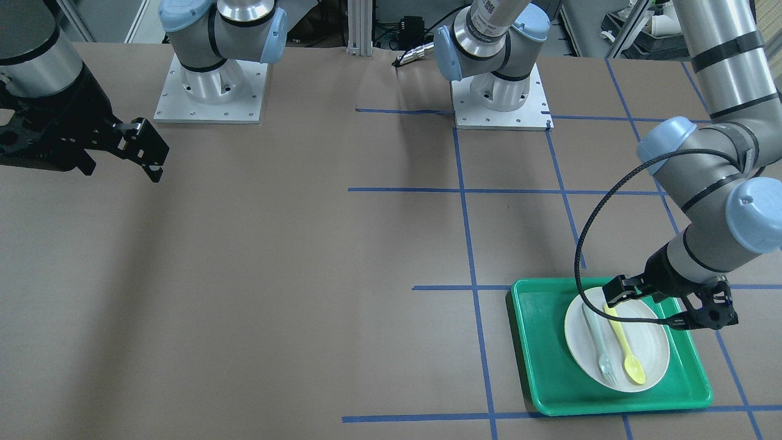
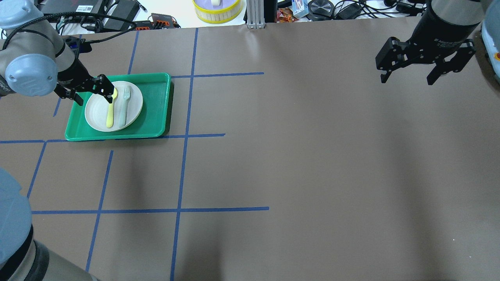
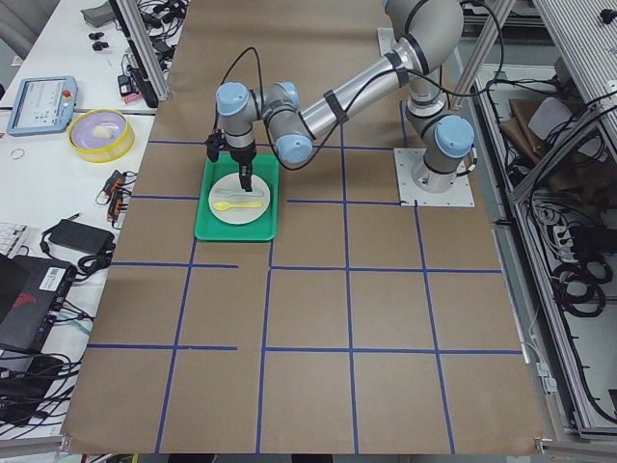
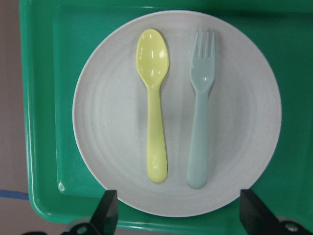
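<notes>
A green tray [image 1: 539, 374] holds a white plate [image 4: 112, 122] with a yellow spoon [image 4: 156, 137] and a pale blue fork [image 4: 199, 137] lying side by side. My gripper is low over the tray, open, its two fingers spread at the near rim of the plate with nothing visible between them. In the front view it partly hides the back of the tray and plate; in the top view it sits over the tray's left part.
Another black gripper [image 2: 424, 61] hangs at the other side of the table, well away. The taped table surface [image 2: 318, 154] between is clear. Clutter lies beyond the table's edge.
</notes>
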